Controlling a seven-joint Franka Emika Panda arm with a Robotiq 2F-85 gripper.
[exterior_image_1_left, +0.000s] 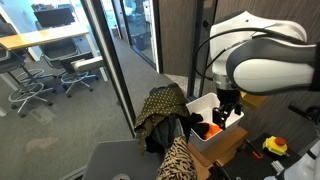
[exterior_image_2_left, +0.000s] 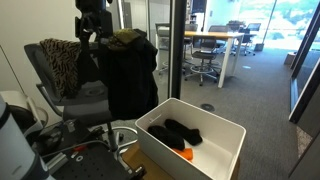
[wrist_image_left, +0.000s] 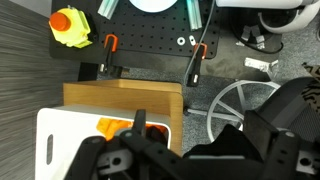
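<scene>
My gripper hangs open, its two dark fingers spread wide with the bin's edge, some floor and dark cloth showing between them in the wrist view. In exterior view 2 the gripper is high at the upper left, near the draped chair. A white bin stands on a brown surface, with black shoe-like items and an orange item inside. Over the chair hang a dark cloth, an olive dotted cloth and a leopard-print cloth. In the wrist view, the left finger partly hides the bin.
A black perforated table carries a yellow and red emergency stop button and a white round object. The chair's round metal base ring rests on the floor beside the bin. Open carpet lies beyond the glass partition.
</scene>
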